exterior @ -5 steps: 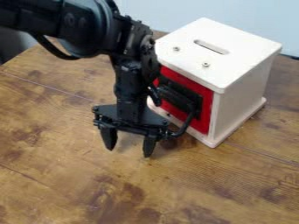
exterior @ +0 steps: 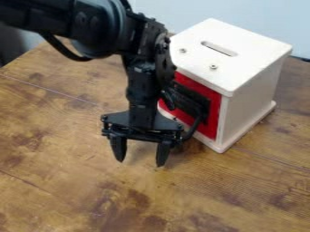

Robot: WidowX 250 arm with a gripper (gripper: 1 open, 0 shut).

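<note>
My black gripper (exterior: 140,150) points down over the wooden table (exterior: 72,190), its two fingers apart with nothing between them. Just right of it stands a white wooden box (exterior: 248,68) with a slot in its top and a red front panel (exterior: 208,118), which my arm and wrist partly cover.
The table is bare to the left and in the foreground. A pale wall lies beyond the table's edge at the top right.
My gripper has shifted slightly to the right, its fingertips a little lower than a second ago. The box has not moved.
</note>
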